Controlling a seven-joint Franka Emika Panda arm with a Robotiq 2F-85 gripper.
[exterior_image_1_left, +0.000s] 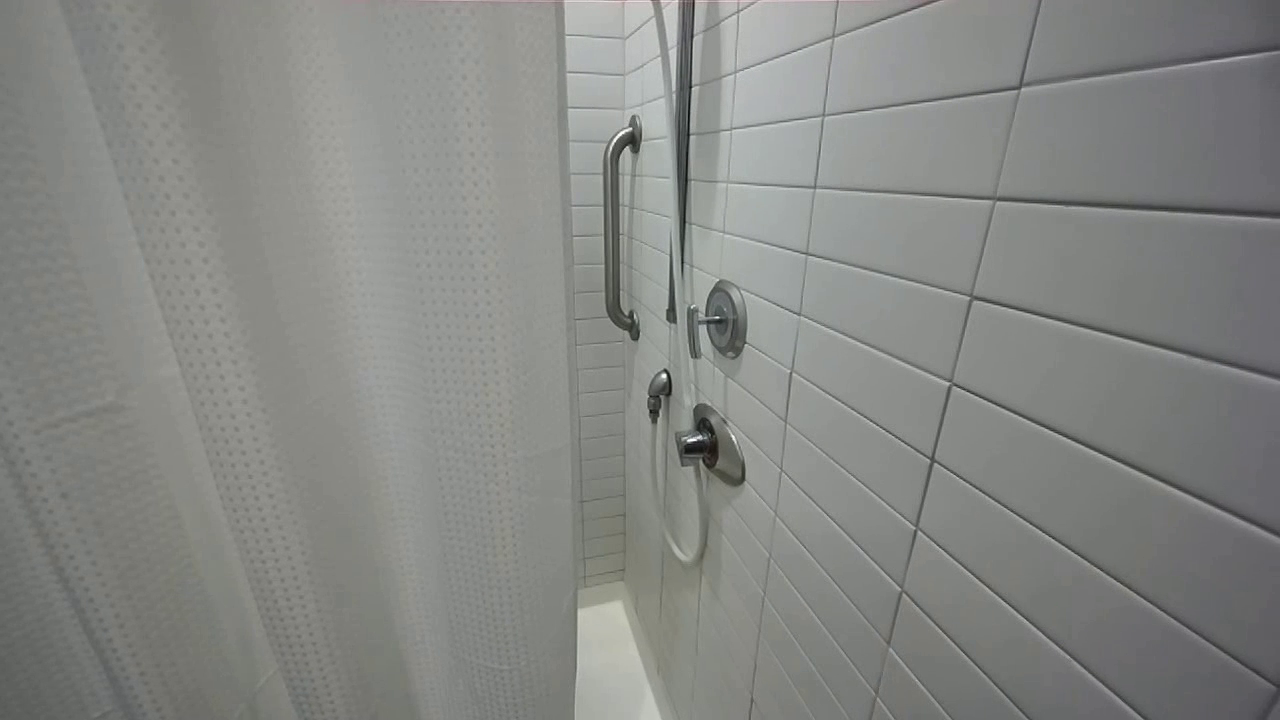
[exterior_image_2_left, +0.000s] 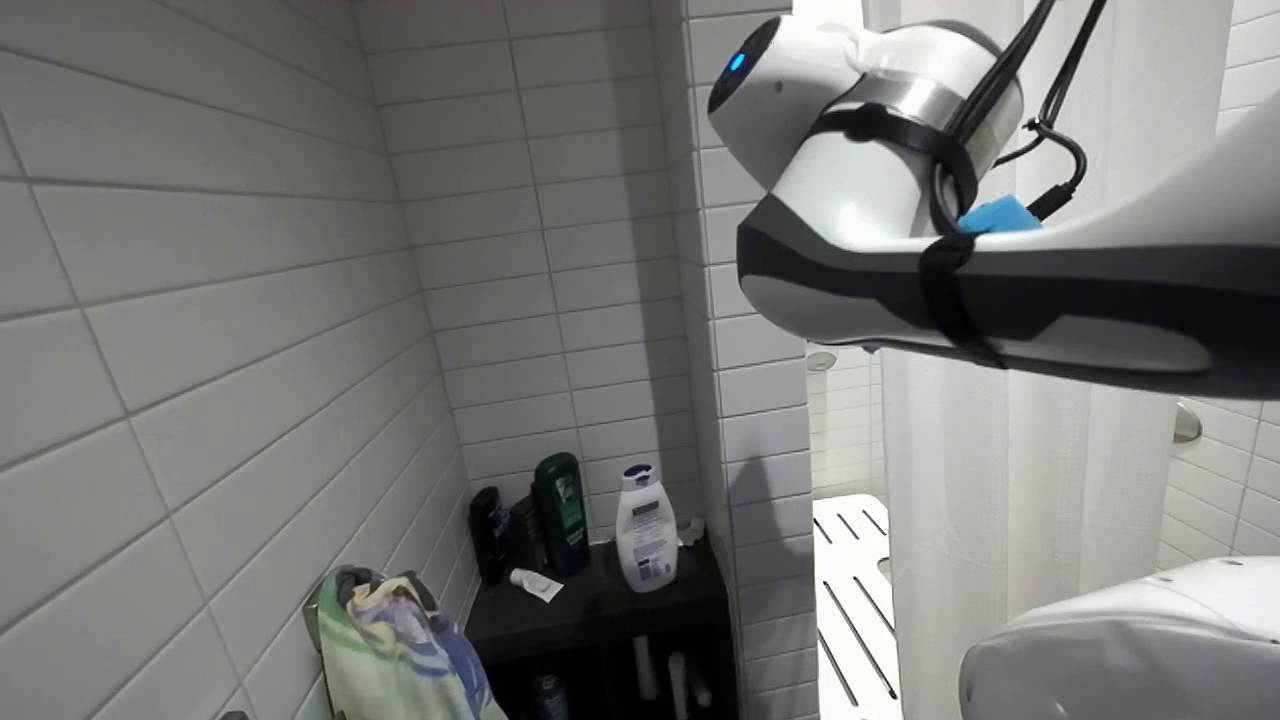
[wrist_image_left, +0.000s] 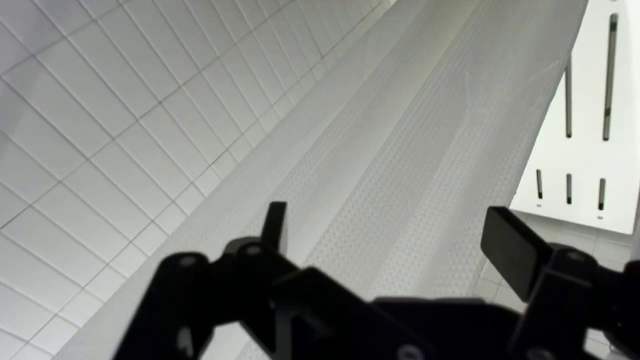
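Observation:
A white shower curtain with a dotted weave (wrist_image_left: 414, 174) runs diagonally across the wrist view, behind the fingers. My gripper is open, its dark finger pads (wrist_image_left: 510, 249) wide apart. The curtain fills most of the gap as seen, but how far it lies from the fingers I cannot tell; neither finger visibly pinches it. In exterior view 1 the curtain (exterior_image_1_left: 360, 360) covers the left side, its edge hanging nearly straight. Exterior view 2 has the white and black arm (exterior_image_2_left: 1044, 300) in front of the curtain (exterior_image_2_left: 1020, 504); the gripper does not show there.
Beyond the curtain edge are a grab bar (exterior_image_1_left: 613, 228), a shower valve (exterior_image_1_left: 725, 319) and a looped hose (exterior_image_1_left: 686, 552). Several bottles, among them a white one (exterior_image_2_left: 648, 534), stand on a dark shelf (exterior_image_2_left: 576, 612). A slotted white seat (wrist_image_left: 576, 168) appears past the curtain.

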